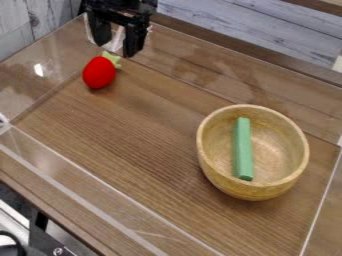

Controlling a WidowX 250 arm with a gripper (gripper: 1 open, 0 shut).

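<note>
My gripper (115, 40), black, is open at the top left, above a red round object (99, 73) and a small pale green item (112, 58) behind it. A wooden bowl (214, 160) at the right holds a long green stick (242, 150). A white object behind the gripper is partly hidden.
The wooden table (160, 200) is clear across the middle and front. Its edge shows at the lower left, and a pale wall runs along the top.
</note>
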